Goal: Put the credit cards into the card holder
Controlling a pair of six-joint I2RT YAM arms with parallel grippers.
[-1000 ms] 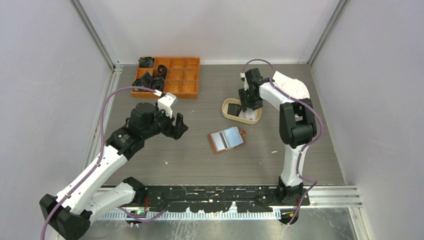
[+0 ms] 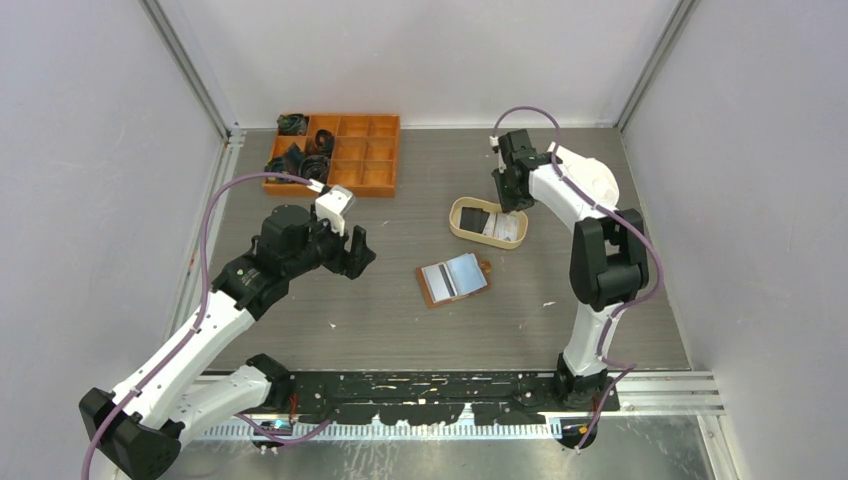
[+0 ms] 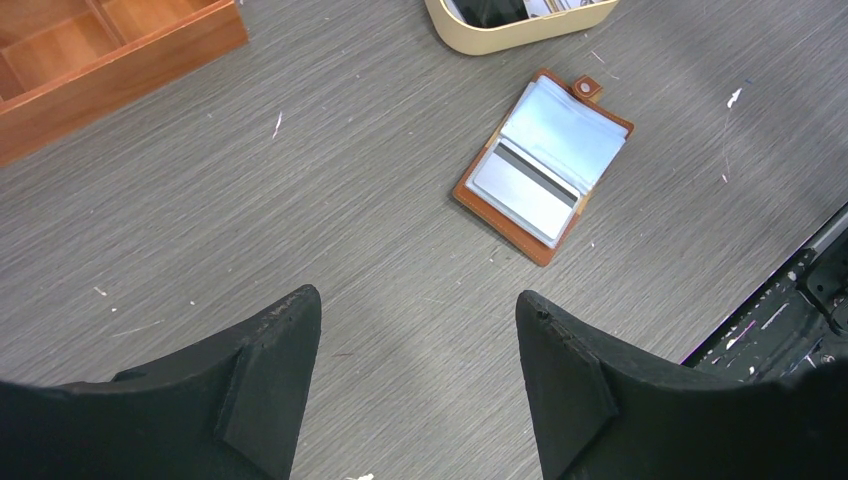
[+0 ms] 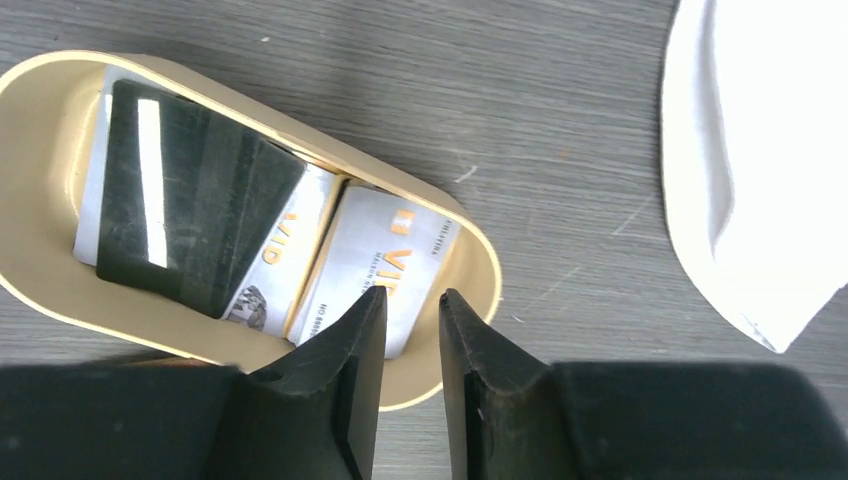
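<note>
A beige oval tray [image 4: 40, 270] holds a dark card [image 4: 180, 210] and white printed cards [image 4: 370, 260]. My right gripper is over the tray's right end, its fingertips close together; whether anything is between them is hard to tell. The brown card holder [image 2: 437, 303] lies open below the tray in the top view, with pale sleeves [image 3: 565, 140]. My left gripper hangs open and empty over the table at left.
An orange compartment tray [image 2: 375, 150] with dark coiled items stands at the back left. A white cloth-like item [image 4: 760, 130] lies right of the beige tray.
My right arm has shifted right and toward the back, away from the middle of the beige tray. The left arm is still.
</note>
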